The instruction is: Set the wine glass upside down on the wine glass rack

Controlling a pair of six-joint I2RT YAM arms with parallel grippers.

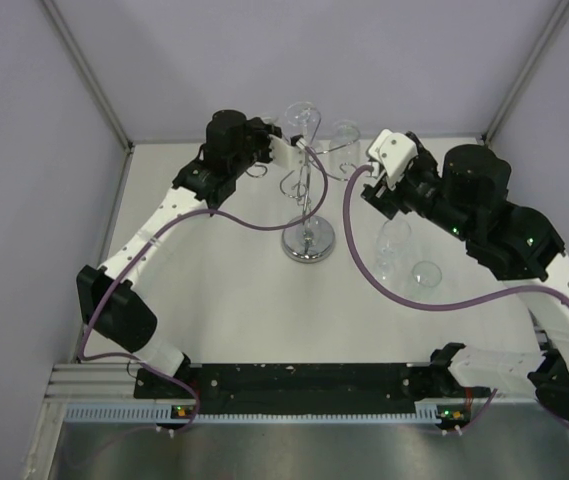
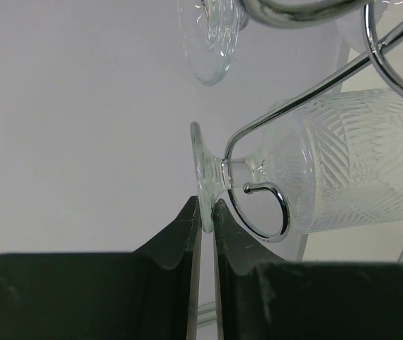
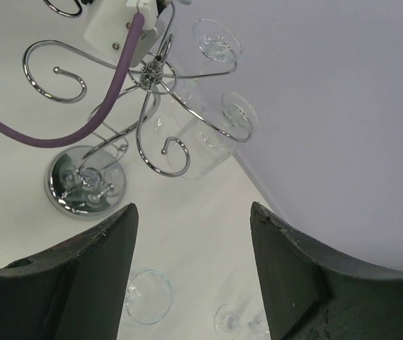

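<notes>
A clear wine glass [image 2: 357, 156] hangs foot up in the rack, its stem within a curled wire hook [image 2: 284, 212] in the left wrist view. The fingertips of my left gripper stand close together on either side of the rim of its foot, with the thin glass edge between them. The chrome wine glass rack [image 1: 307, 240] stands on its round base near the table's middle. My right gripper is open and empty, to the right of the rack.
Other glass feet [image 3: 219, 41] show on the rack arms. Loose glasses stand or lie on the table at the right, one with a round rim [image 1: 426, 274]. The front left of the table is clear.
</notes>
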